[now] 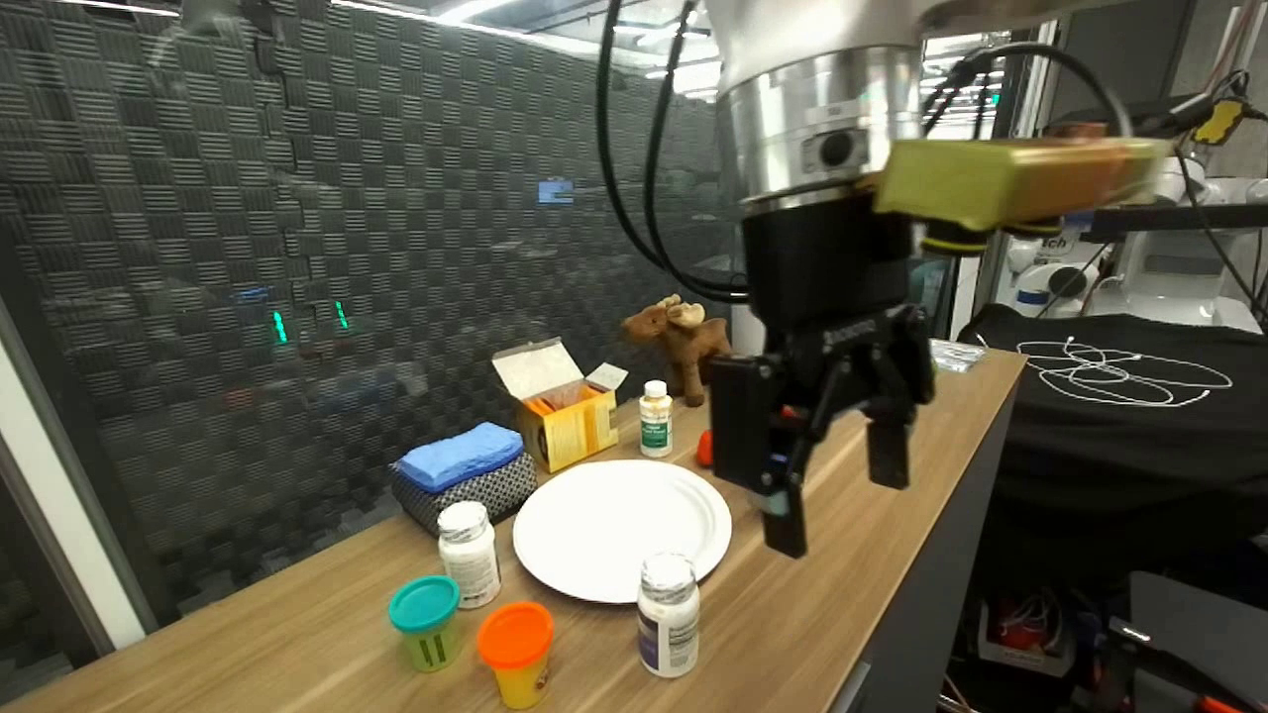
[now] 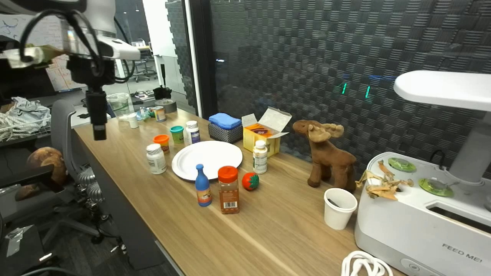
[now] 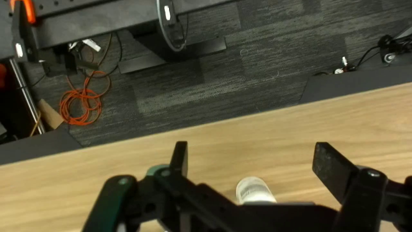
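My gripper (image 1: 838, 499) hangs open and empty in the air, high over the front side of the table, as exterior view 2 also shows. In the wrist view its fingers (image 3: 179, 158) stand wide apart above bare wood. Below them the white top of a bottle (image 3: 253, 189) shows, partly covered by the gripper body. On the table a white plate (image 1: 621, 531) lies empty. A white bottle (image 1: 668, 618) stands upright at its near side, and another white bottle (image 1: 470, 559) is beside it. Orange-lidded (image 1: 517, 654) and teal-lidded tubs (image 1: 425, 624) stand close by.
A blue bottle (image 2: 203, 186), a red-lidded jar (image 2: 228, 191), a toy tomato (image 2: 250, 181) and a green-labelled bottle (image 2: 260, 158) surround the plate. Behind are a yellow box (image 2: 261, 140), a plush moose (image 2: 329, 154) and a paper cup (image 2: 339, 209). The table's front strip is clear.
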